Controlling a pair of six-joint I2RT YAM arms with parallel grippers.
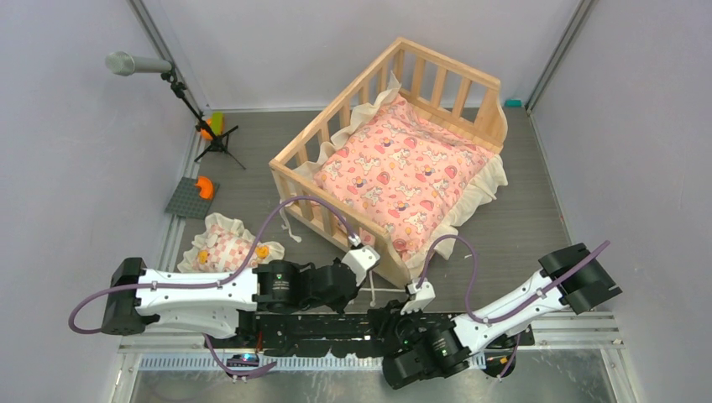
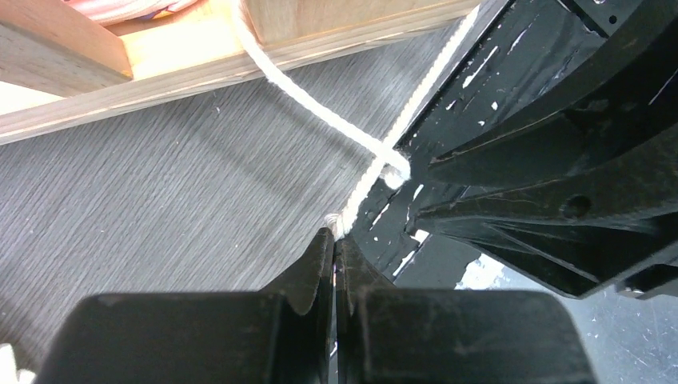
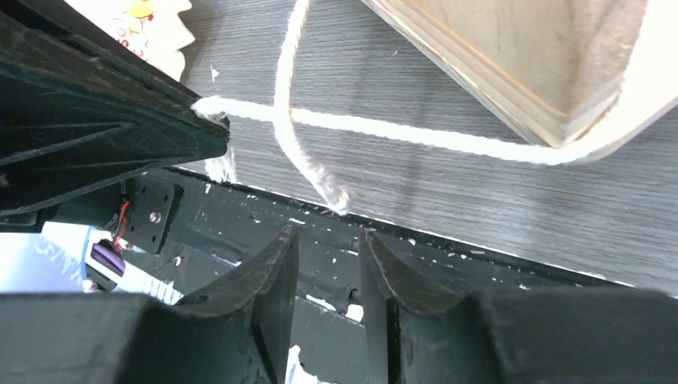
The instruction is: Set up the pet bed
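The wooden pet bed (image 1: 336,109) holds a pink mattress (image 1: 399,172) with frilled edges. A white cord (image 2: 312,108) runs from its lower front rail and crosses another strand. My left gripper is shut on a strand of the cord at its tips. My right gripper stands part open just below a loose cord end (image 3: 320,180), with nothing between its fingers; in the top view it is low at the bed's front corner, beside my left gripper.
A small frilled pillow (image 1: 227,248) lies left of the bed. A grey board with an orange piece (image 1: 204,187) and a tripod (image 1: 217,143) stand at the left wall. Floor is clear right of the bed.
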